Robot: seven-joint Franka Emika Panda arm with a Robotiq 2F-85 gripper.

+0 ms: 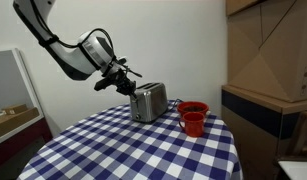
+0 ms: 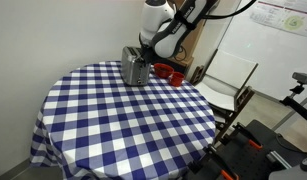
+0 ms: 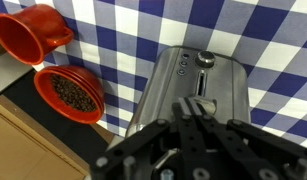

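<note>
A silver toaster stands on the checked tablecloth. From above, in the wrist view, the control end of the toaster faces up the picture, with a silver lever knob and a row of small buttons. My gripper is shut, with nothing showing between its fingers. It sits low over the lever end of the toaster, close to the knob. Whether it touches the toaster or the lever cannot be told. The slots are mostly hidden beneath the gripper in the wrist view.
Beside the toaster are a red mug and a red bowl holding dark beans or grounds. The blue-and-white tablecloth is clear across its front and left. A white wall rises behind the table.
</note>
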